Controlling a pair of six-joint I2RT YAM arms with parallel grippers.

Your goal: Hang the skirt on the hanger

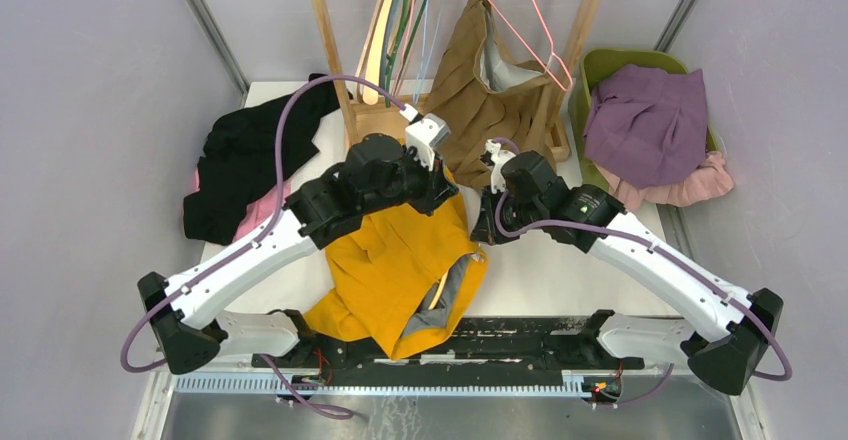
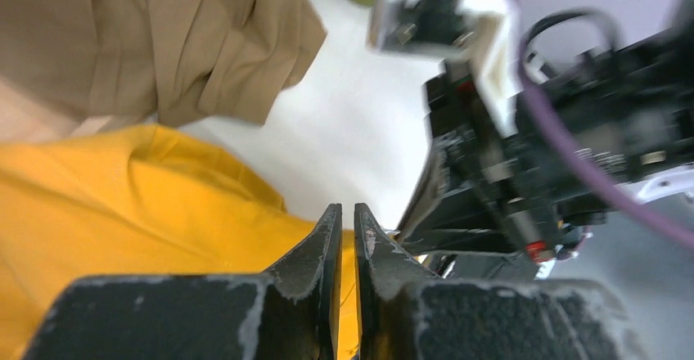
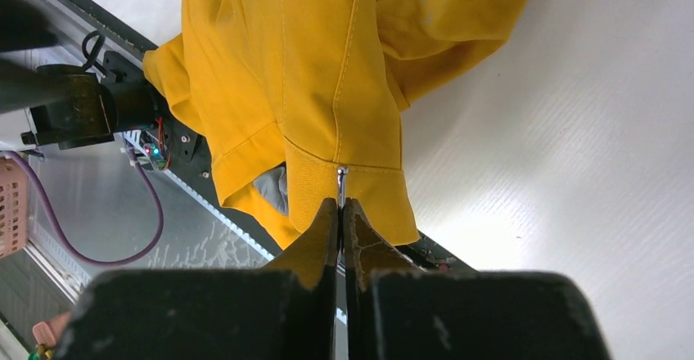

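The yellow skirt lies beneath both grippers, with a grey lining and a pale wooden strip showing in an opening at its lower right in the top view. My right gripper is shut on a thin metal piece at the skirt's waistband, likely part of a hanger, though mostly hidden. My left gripper is above the yellow cloth, its fingertips nearly together with a small gap; whether cloth is between them cannot be told. The right gripper's body stands close beside it in the left wrist view.
A rack with several hangers, a pink hanger and a brown garment stands at the back. Black cloth lies left; a green basket with purple and pink clothes stands right. The table is partly clear at both sides.
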